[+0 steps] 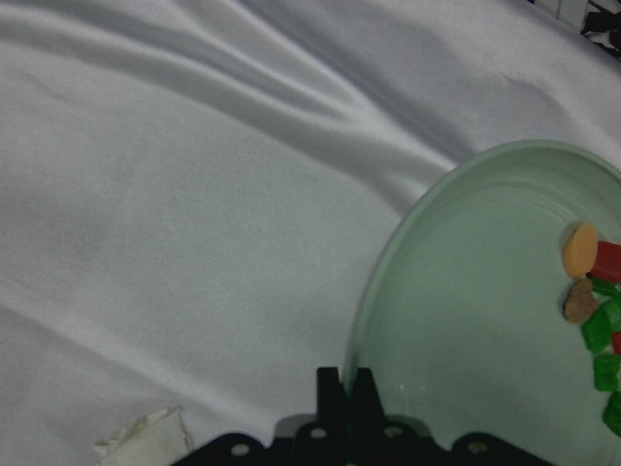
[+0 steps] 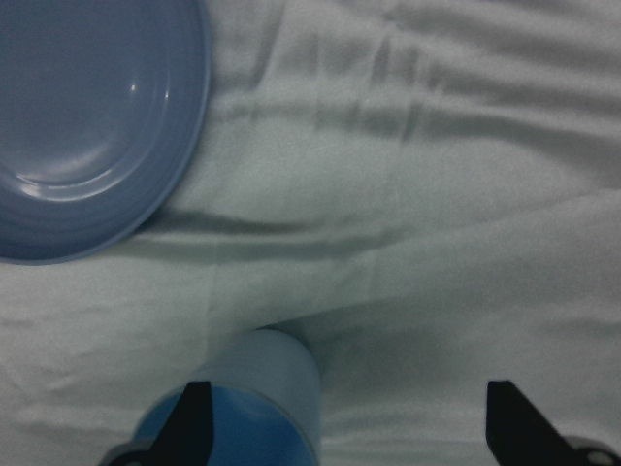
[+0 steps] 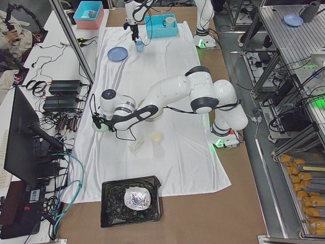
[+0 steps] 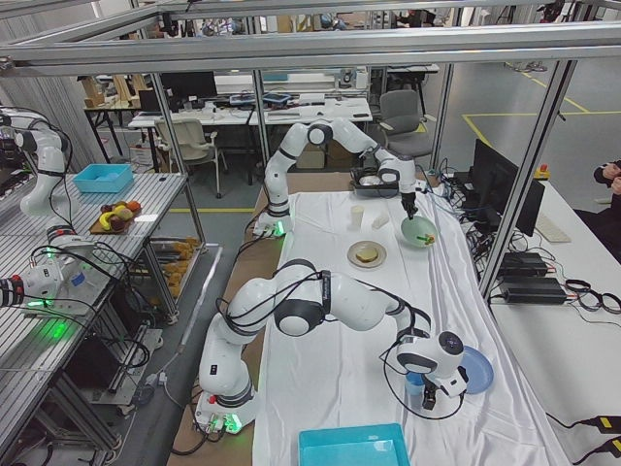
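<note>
A pale green plate (image 4: 418,233) holds colourful food pieces, orange, red, brown and green (image 1: 602,330). My left gripper is shut on the plate's rim in the left wrist view. My right gripper stands open over the cloth, with a light blue cup (image 2: 272,398) beside its left finger and a blue plate (image 2: 87,136) above that in the right wrist view.
A beige plate with food (image 4: 367,254), a pale cup (image 3: 156,138) and a wrapped item (image 3: 137,142) sit mid-table. A black lined tray (image 3: 109,203) and a blue bin (image 4: 351,447) stand at opposite ends.
</note>
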